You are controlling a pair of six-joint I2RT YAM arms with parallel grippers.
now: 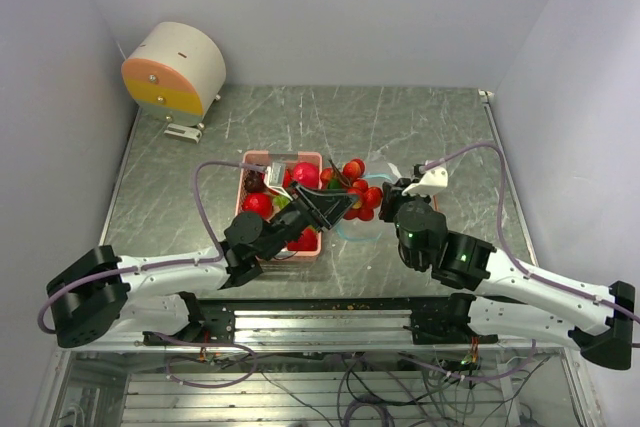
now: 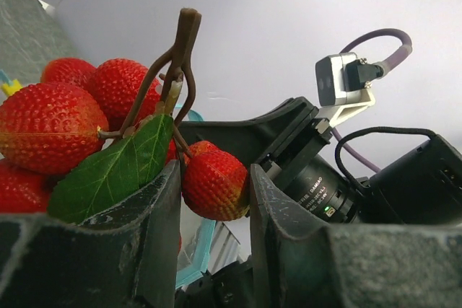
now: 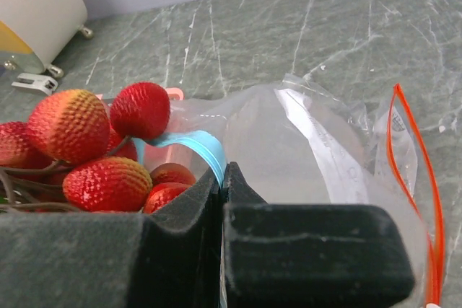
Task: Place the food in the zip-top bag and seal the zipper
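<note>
My left gripper (image 1: pixel 344 205) holds a cluster of red lychee-like fruit with brown stems and a green leaf; one fruit (image 2: pixel 215 185) sits between its fingertips. The cluster (image 3: pixel 105 185) hangs at the mouth of the clear zip top bag (image 3: pixel 281 156), just left of my right gripper. That gripper is shut on the bag's blue-edged rim (image 3: pixel 189 138), holding it up. Another clear bag's red zipper edge (image 3: pixel 427 171) shows at the right in the right wrist view.
A pink basket (image 1: pixel 242 197) with more fruit stands under my left arm. A white drum-shaped object (image 1: pixel 180 62) stands at the back left. The back right of the grey worktop is clear.
</note>
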